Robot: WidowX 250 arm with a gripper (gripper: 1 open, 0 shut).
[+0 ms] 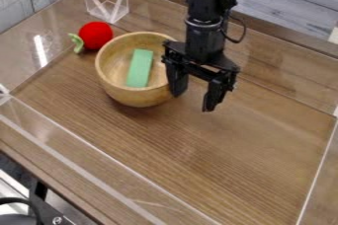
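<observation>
My black gripper (199,86) reaches down from the top centre and stands open just right of a tan wooden bowl (122,95), with no object seen between its fingers. Its left finger is at or over the bowl's right edge; I cannot tell whether they touch. A light green block (140,65) lies inside the bowl.
A red tomato-like object (97,36) with green leaves lies behind the bowl to the upper left. A clear V-shaped stand (110,4) is farther back. The wooden table (224,170) is clear in front and to the right.
</observation>
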